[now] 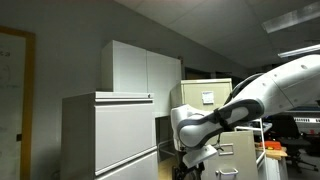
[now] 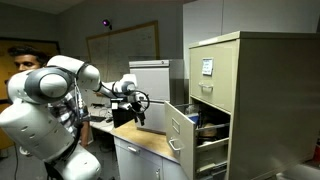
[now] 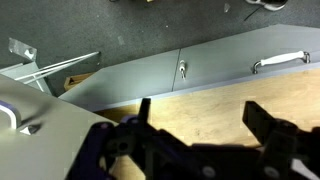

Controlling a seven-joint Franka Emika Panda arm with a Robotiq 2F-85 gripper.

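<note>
My gripper is open, its two dark fingers wide apart with nothing between them. It points down over the wooden counter, near the counter's front edge. In exterior view 2 the gripper hangs above that counter, left of a beige filing cabinet. One cabinet drawer is pulled out, with dark items showing in the opening. Low in exterior view 1, the gripper is small and its fingers are hard to make out.
Below the counter is a grey front with a small lock and a white handle. The drawer's beige side fills the wrist view's lower left. A white refrigerator-like cabinet stands behind the counter. Dark floor lies in front.
</note>
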